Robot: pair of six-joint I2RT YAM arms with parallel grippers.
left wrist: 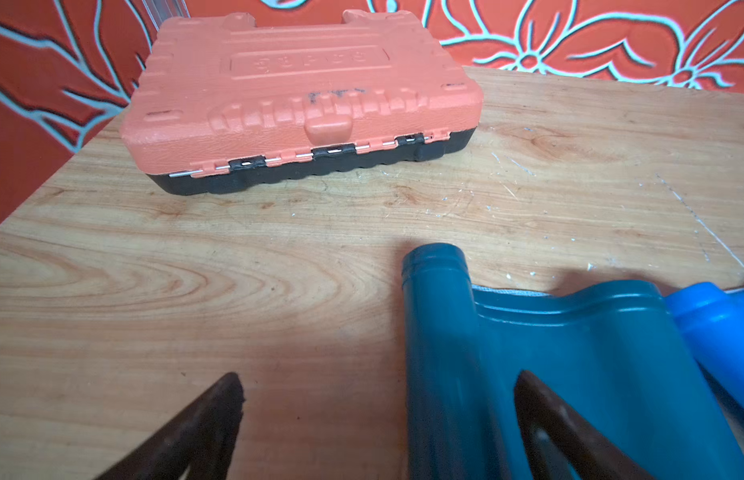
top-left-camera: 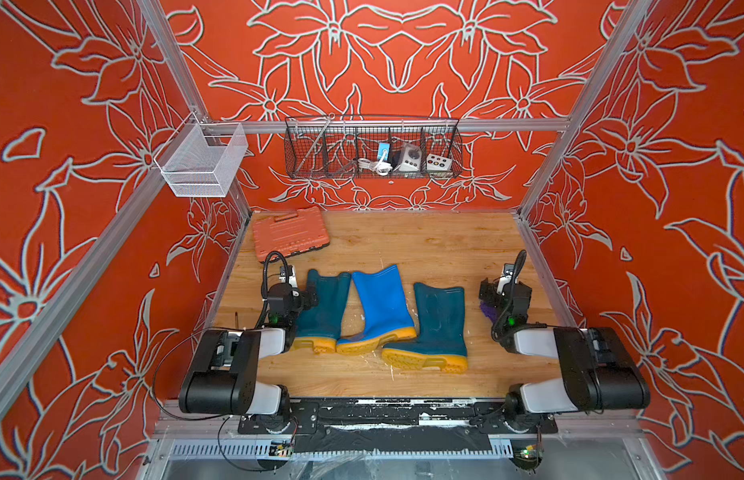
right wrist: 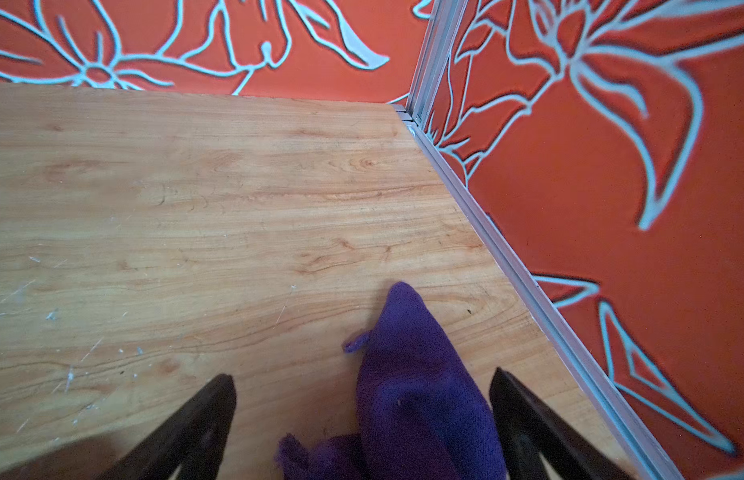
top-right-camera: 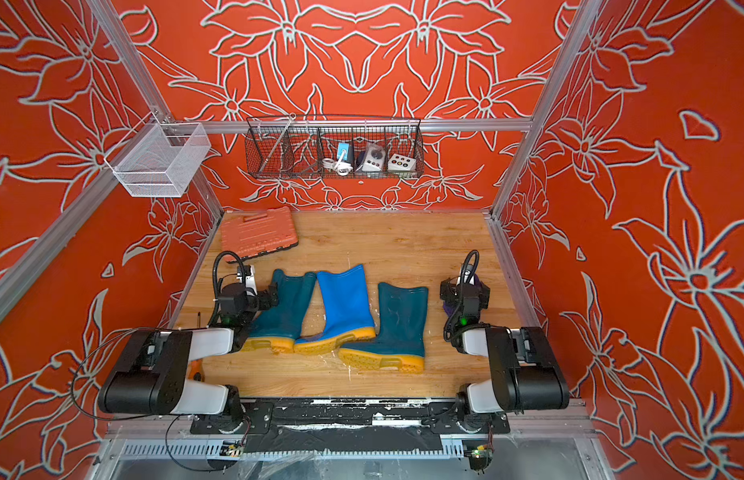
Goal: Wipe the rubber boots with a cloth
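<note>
Three rubber boots with yellow soles lie on their sides at the middle of the table: a dark teal boot on the left (top-left-camera: 328, 300), a blue boot (top-left-camera: 380, 300) and a teal boot on the right (top-left-camera: 441, 316). My left gripper is open above the left boot's outer edge, holding nothing. A crumpled purple cloth (right wrist: 424, 392) lies on the wood at the right. Over it, my right gripper stands open, its fingers (right wrist: 204, 424) spread wide with nothing gripped. From above, that arm hides most of the cloth.
An orange-red tool case (top-left-camera: 289, 232) lies at the back left corner. A black wire basket (top-left-camera: 372, 148) and a white basket (top-left-camera: 204, 164) hang on the frame. The table's back right is bare wood. Side walls stand close to both arms.
</note>
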